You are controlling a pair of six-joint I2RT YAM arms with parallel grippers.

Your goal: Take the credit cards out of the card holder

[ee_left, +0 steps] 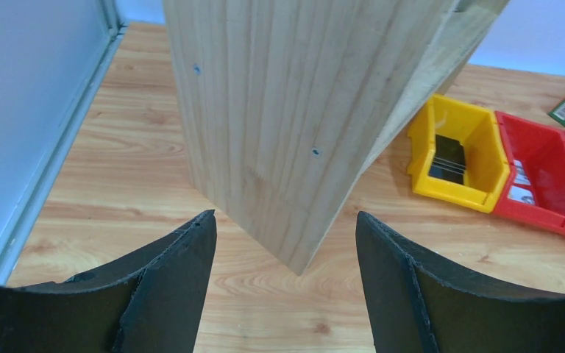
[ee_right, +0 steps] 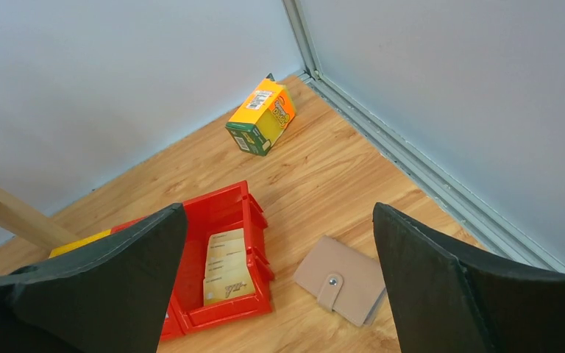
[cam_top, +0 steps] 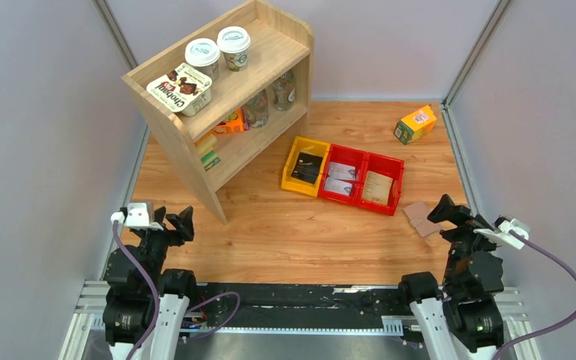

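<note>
A pinkish-beige card holder (ee_right: 344,276) lies flat on the table, its snap strap fastened over one edge. In the top view the card holder (cam_top: 423,218) is right of the red bins, partly overhung by my right gripper (cam_top: 450,217). That right gripper is open and empty, above the table. My left gripper also stands open, with nothing between its fingers, in front of the shelf's side panel. Flat cards lie in the bins: dark ones (cam_top: 307,167) in the yellow bin, white ones (cam_top: 339,186) and beige ones (cam_top: 376,188) in the red bins.
A wooden shelf (cam_top: 172,150) with cups and food packs takes up the back left. The yellow bin (cam_top: 288,174) and red bins (cam_top: 400,180) stand joined mid-table. At the back right lies a yellow-green box (cam_top: 415,124). The front middle of the table is bare.
</note>
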